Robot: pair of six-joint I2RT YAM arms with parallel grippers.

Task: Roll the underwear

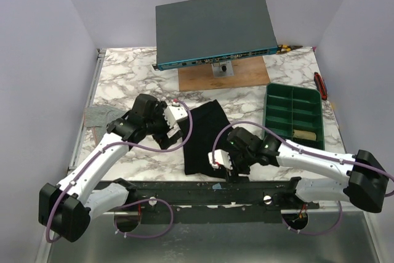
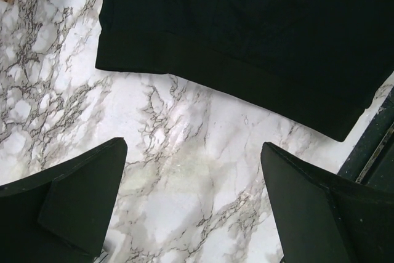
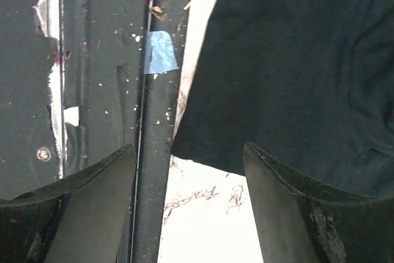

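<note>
The black underwear (image 1: 200,140) lies spread on the marble table, its waistband (image 2: 221,78) in view in the left wrist view. My left gripper is open above bare marble beside the waistband edge. My right gripper is open over the cloth's corner at the table's front edge, with nothing between its fingers; in the top view it hides part of the cloth's lower right.
A green divided bin (image 1: 292,106) stands at the right. A striped grey cloth (image 1: 100,117) lies at the left. A rack-mount electronics unit (image 1: 214,26) on a stand over a wooden board (image 1: 192,79) fills the back. The dark front edge (image 3: 108,103) borders the table.
</note>
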